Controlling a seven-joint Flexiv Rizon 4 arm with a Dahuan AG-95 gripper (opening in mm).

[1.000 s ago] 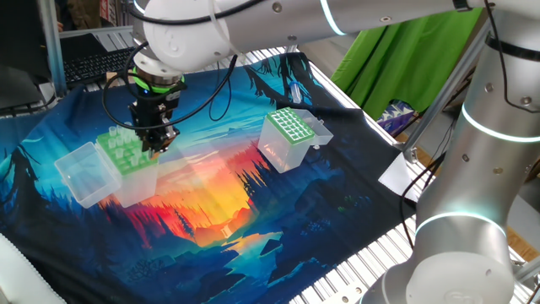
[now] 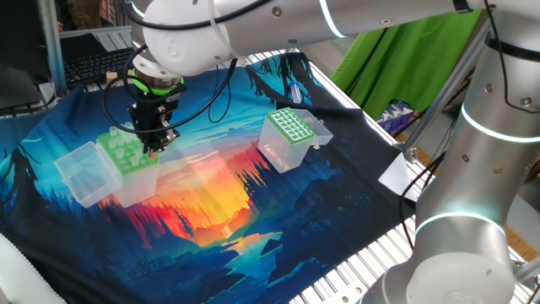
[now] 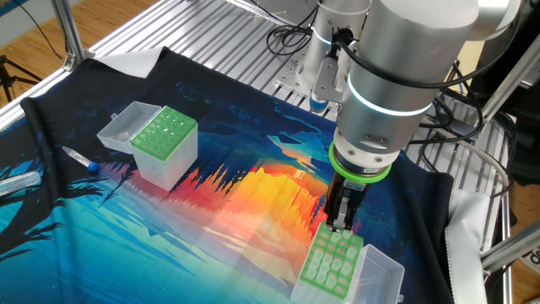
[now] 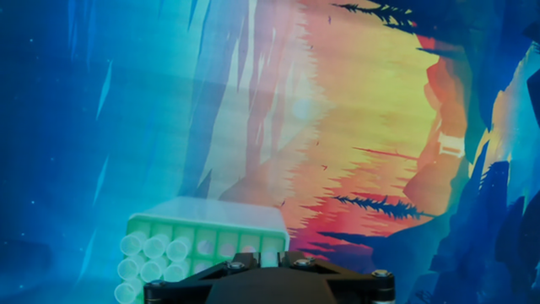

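Observation:
A clear box with a green rack top [image 3: 331, 262] stands on the cloth, its lid open to one side. Several whitish capped tubes [image 4: 154, 246] fill part of that rack. My gripper [image 2: 160, 145] points down at the rack's edge, in the second exterior view at its far end [image 3: 340, 226]. In the wrist view the fingertips [image 4: 245, 259] sit close together over the rack's edge, a narrow pale gap between them. Whether a tube is in that gap cannot be made out. Another green-topped box [image 2: 288, 135] stands apart, lid open, its grid seemingly without raised tubes.
A blue-capped pen or tube [image 3: 82, 160] lies on the cloth beyond the second box. The printed cloth [image 2: 202, 203] is bare between the two boxes. A black cable [image 2: 215, 93] loops around the wrist. A keyboard [image 2: 97, 66] lies at the back.
The gripper has shifted very slightly at the rack. Both boxes stay where they were.

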